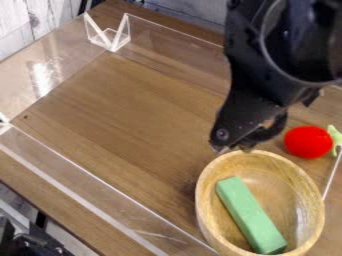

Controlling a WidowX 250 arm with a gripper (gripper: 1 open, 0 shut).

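My gripper [247, 128], black and seen from behind the arm, fills the upper right of the camera view. Its tip hangs just above the rim of a wooden bowl [214, 194]; the fingers are mostly hidden, so their state is unclear. A green block [250, 214] lies inside the bowl. A red round object [309, 142] sits right of the gripper, behind the bowl, with a pale green piece [335, 136] beside it.
A wooden table [120, 120] has clear room on the left. Transparent strips or walls run along its left side and back, with a white clear bracket [110, 32] at the back left.
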